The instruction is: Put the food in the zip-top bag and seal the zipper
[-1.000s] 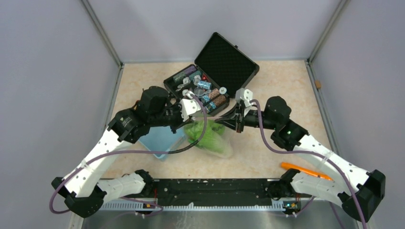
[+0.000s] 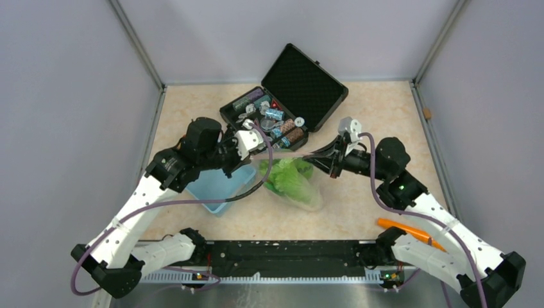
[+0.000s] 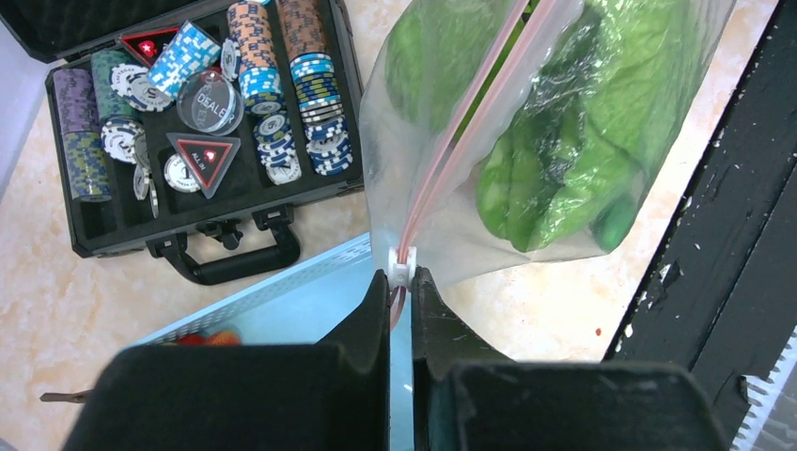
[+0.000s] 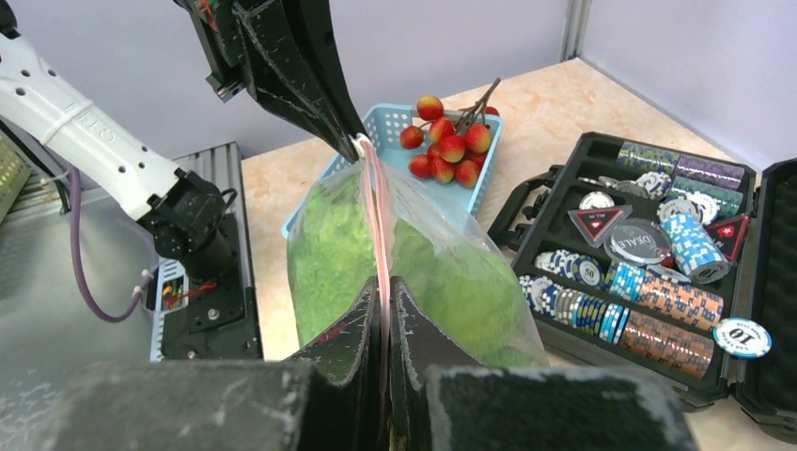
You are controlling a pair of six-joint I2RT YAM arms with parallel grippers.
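Observation:
The clear zip top bag (image 2: 306, 199) hangs between my two grippers with green lettuce (image 2: 289, 181) inside. In the left wrist view its pink zip tracks (image 3: 428, 193) run together near the slider and stand apart farther up. My left gripper is shut on the white zipper slider (image 3: 401, 267) at one end of the zip. At the other end, my right gripper is shut on the bag's top edge, the thin zip strip (image 4: 380, 230) passing between its fingers. The strip looks taut between the grippers.
Beneath the left gripper stands a light blue basket (image 2: 208, 186), with red fruit (image 4: 451, 146) in it. An open black case (image 2: 224, 114) of poker chips lies behind the bag. An orange object (image 2: 410, 230) rests at the front right. Right of the bag, the tabletop is clear.
My right gripper has moved to the right, away from the left one. The bag's top edge between them now spans wider, and the lettuce has shifted slightly right. The left gripper has barely moved.

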